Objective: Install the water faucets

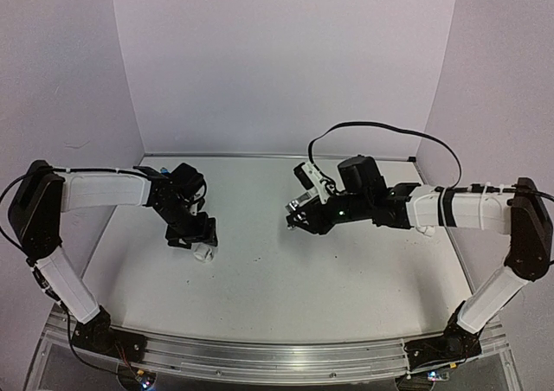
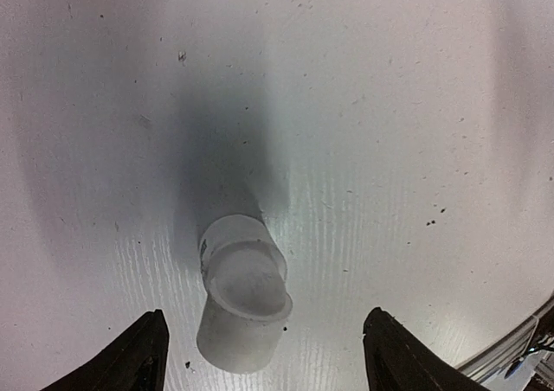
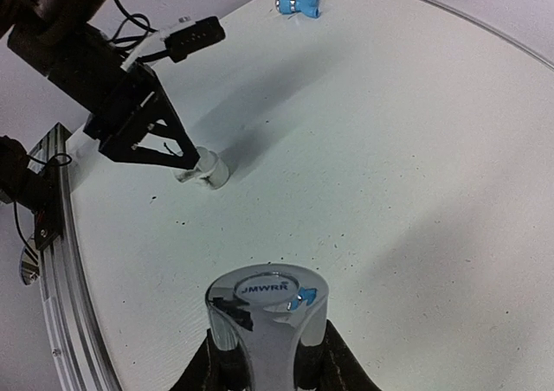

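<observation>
A white pipe fitting (image 2: 247, 309) stands on the table below my left gripper. The left fingers (image 2: 143, 352) are spread wide, one to each side of the fitting, with no contact visible. From above, the left gripper (image 1: 194, 234) partly covers the white fitting (image 1: 203, 253). My right gripper is shut on a chrome faucet piece (image 3: 268, 300) marked JMWRR, its broad round end toward the camera. In the top view this chrome piece (image 1: 297, 211) is held above the middle of the table, mostly hidden by the right gripper (image 1: 303, 218).
A blue fitting (image 3: 299, 2) lies near the table's far left corner. Another white piece (image 1: 425, 231) is at the right side, partly behind the right arm. Bare table (image 1: 260, 296) fills the front middle. A metal rail (image 1: 277, 356) runs along the front edge.
</observation>
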